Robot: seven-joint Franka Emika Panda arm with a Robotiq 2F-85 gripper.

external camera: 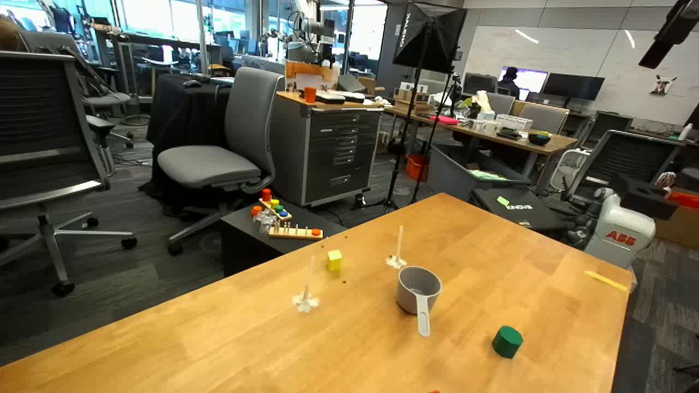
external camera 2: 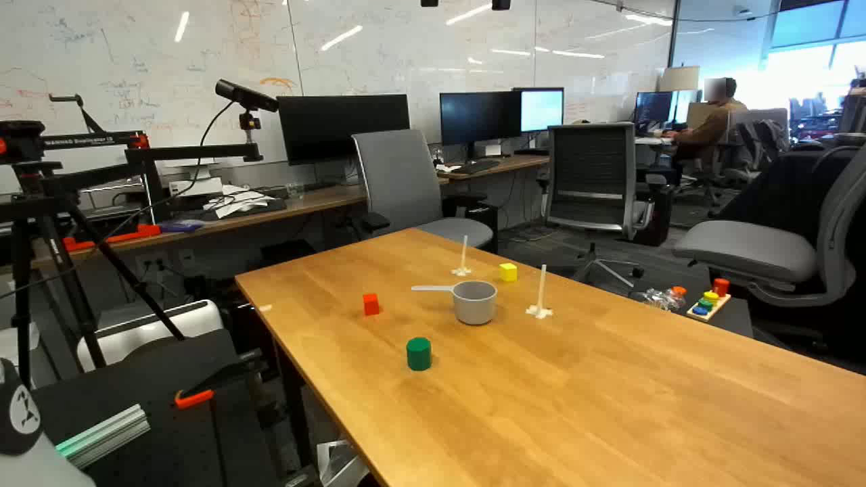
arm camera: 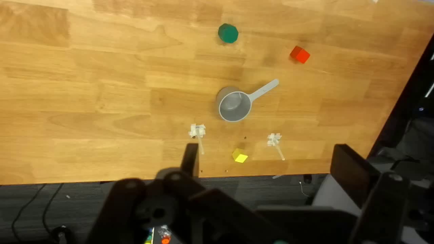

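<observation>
A grey measuring cup (arm camera: pixel 234 105) with a long handle stands upright on the wooden table (arm camera: pixel 101 93). Around it, set apart, are a green block (arm camera: pixel 228 33), a red cube (arm camera: pixel 300 54) and a yellow cube (arm camera: pixel 240 155). Two thin pale pegs rise from white taped bases, the one peg (external camera 2: pixel 541 289) and the other peg (external camera 2: pixel 465 254), with the yellow cube between them. My gripper is open high above the table, its fingers wide apart and empty. Neither exterior view shows the gripper, and the red cube is almost wholly out of exterior view 1.
Beyond the table edge, a low black stand (external camera: pixel 282 239) carries a toy peg board (external camera: pixel 295 232) and small coloured pieces. A yellow strip (external camera: pixel 605 280) lies near one table corner. Much of the tabletop is bare. Chairs stand around the table.
</observation>
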